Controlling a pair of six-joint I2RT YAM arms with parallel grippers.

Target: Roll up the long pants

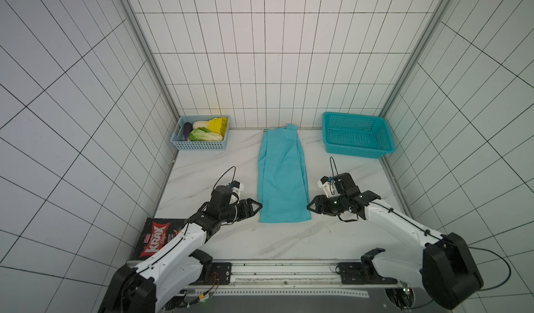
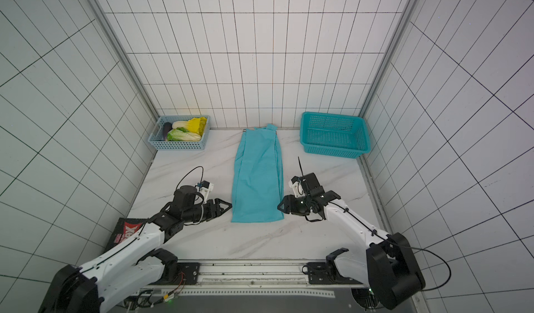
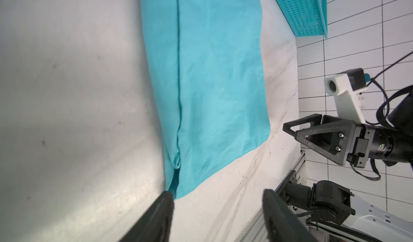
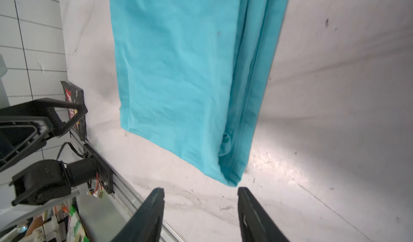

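Observation:
The turquoise pants [image 1: 283, 174] lie folded lengthwise in a long strip on the marble table, running from the back wall to the front. In the left wrist view the pants [image 3: 215, 91] show a folded edge along their left side, with a small gap at the near corner. My left gripper [image 1: 259, 205] hangs above the table beside the near left edge, fingers apart and nothing between them. At the near right edge my right gripper [image 1: 311, 204] is likewise open and empty. In the right wrist view, a layered fold of the pants [image 4: 234, 134] shows at the near corner.
A grey-blue basket [image 1: 200, 145] with vegetables stands at the back left, an empty teal basket [image 1: 358, 149] at the back right. A black KRAX box [image 1: 158, 238] lies at the front left. Bare table surrounds the pants.

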